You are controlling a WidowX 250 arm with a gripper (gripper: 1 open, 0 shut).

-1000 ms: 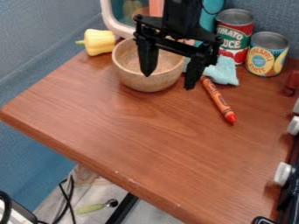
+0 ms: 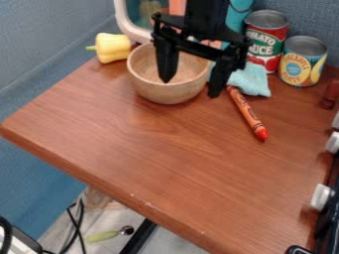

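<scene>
My black gripper [image 2: 191, 71] hangs at the top centre, its two fingers wide apart with nothing seen between them. The left finger is over the wooden bowl [image 2: 163, 91]; the right finger is at the bowl's right side, near a light blue cloth [image 2: 255, 80]. An orange crayon [image 2: 248, 115] lies on the table to the right of the bowl, pointing toward the front.
A yellow pepper [image 2: 111, 47] sits at the back left. A tomato can [image 2: 265, 42] and another can [image 2: 302, 63] stand at the back right. White-knobbed equipment [image 2: 320, 198] lines the right edge. The table's [image 2: 146, 164] front and middle are clear.
The gripper has shifted slightly since about a second ago. The other things look unmoved.
</scene>
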